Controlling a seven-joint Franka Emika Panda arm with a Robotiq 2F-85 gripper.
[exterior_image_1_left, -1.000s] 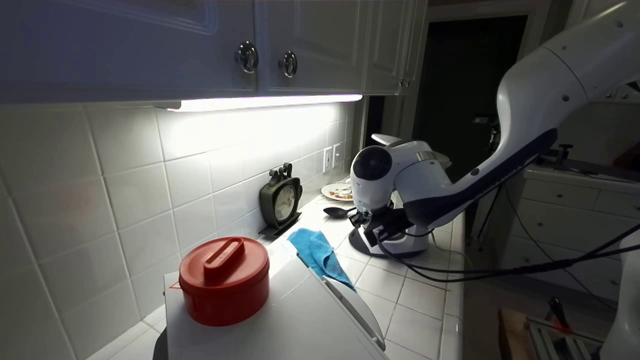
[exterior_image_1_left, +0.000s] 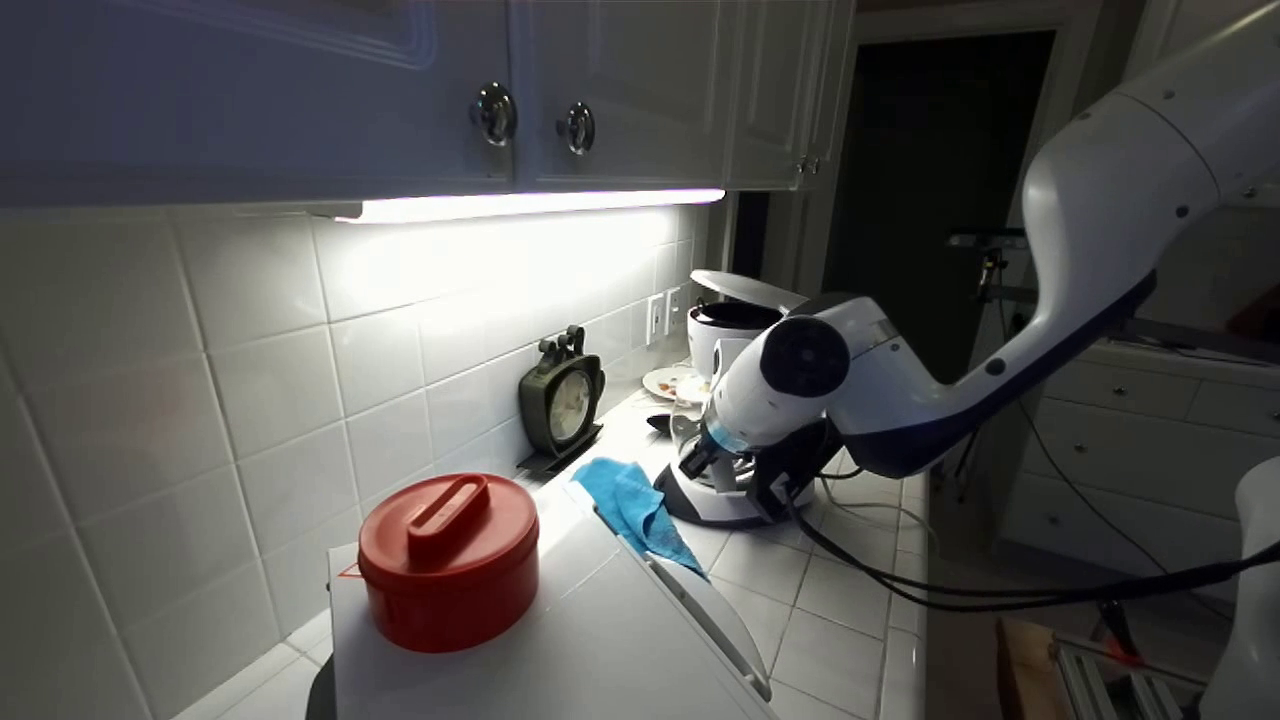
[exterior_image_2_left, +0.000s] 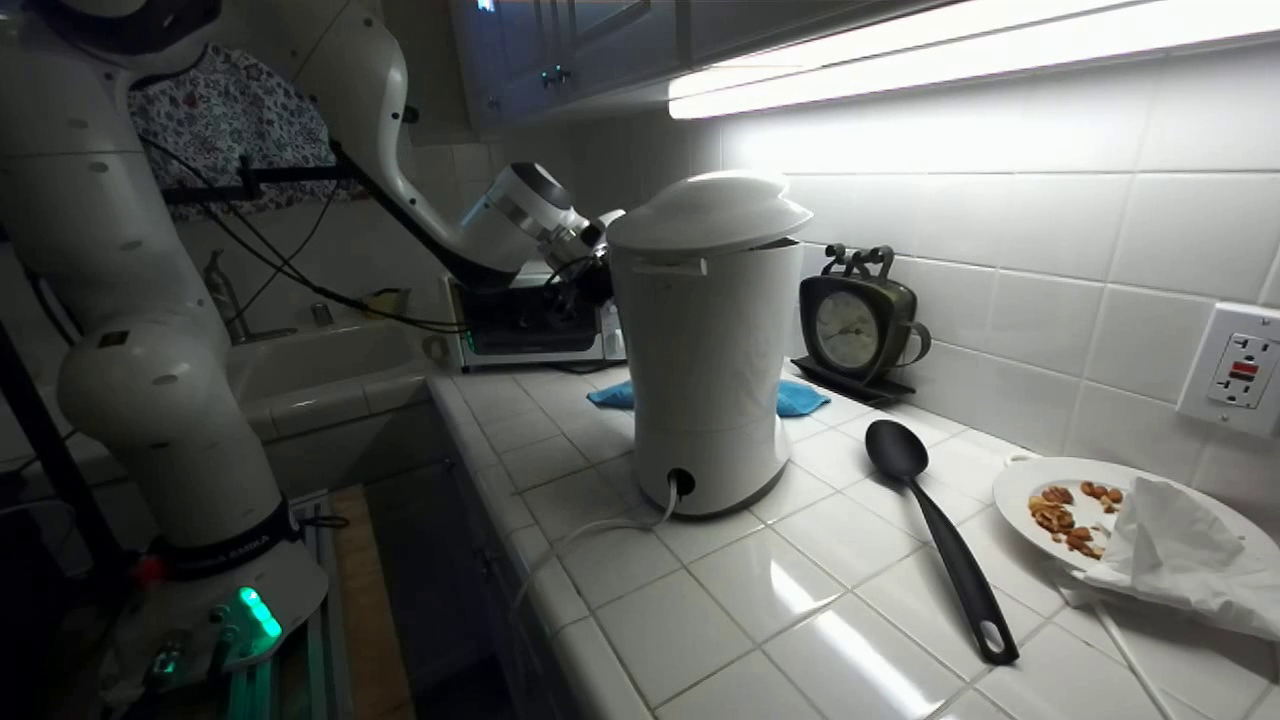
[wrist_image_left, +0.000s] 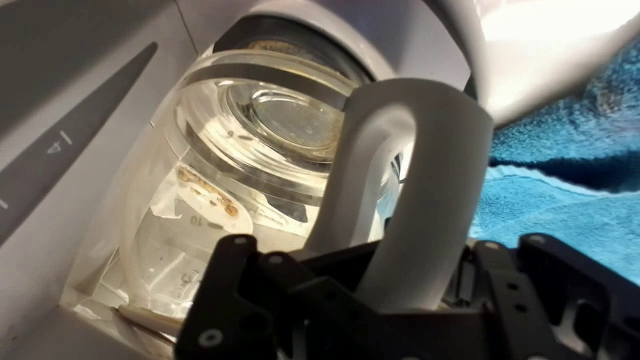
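A white coffee maker (exterior_image_2_left: 714, 372) stands on the tiled counter, its lid (exterior_image_2_left: 714, 214) tilted up. In the wrist view, a clear glass carafe (wrist_image_left: 159, 222) with a pale grey handle (wrist_image_left: 444, 174) sits inside it. My gripper is low against that handle, whose loop covers part of the black fingers. The fingers look shut, but whether the handle is between them or only in front is hidden. From outside, the gripper (exterior_image_1_left: 729, 466) is at the machine's front, partly covered by its own wrist.
A blue cloth (exterior_image_1_left: 636, 510) lies close to the machine. Nearby are a clock (exterior_image_2_left: 852, 318), a black spoon (exterior_image_2_left: 936, 516) and a plate (exterior_image_2_left: 1020, 492) with nuts and tissue. A red lidded pot (exterior_image_1_left: 450, 576) stands on a white appliance. Tiles along the counter's front are crossed by the coffee maker's white cord.
The coffee maker has shifted left towards the wall in exterior view 1, and its lid sits differently. My wrist has tilted and moved right, with the gripper staying by the machine.
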